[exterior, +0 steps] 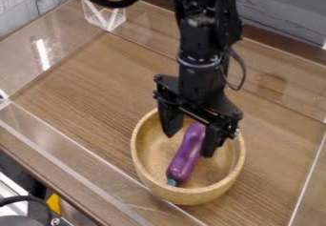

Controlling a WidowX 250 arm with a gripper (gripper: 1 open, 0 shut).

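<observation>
The black gripper (192, 117) hangs over a tan bowl (148, 169), its fingers open and spread at about the height of the bowl's back rim. A purple elongated object (186, 159) with a teal tip at its near end lies in the bowl, below the gap between the fingers. Whether the fingers touch the bowl or the object is hard to tell.
The wooden tabletop (76, 96) is largely clear. A clear wire-like or plastic container (105, 10) stands at the back left. A black item (26, 211) is at the lower left edge.
</observation>
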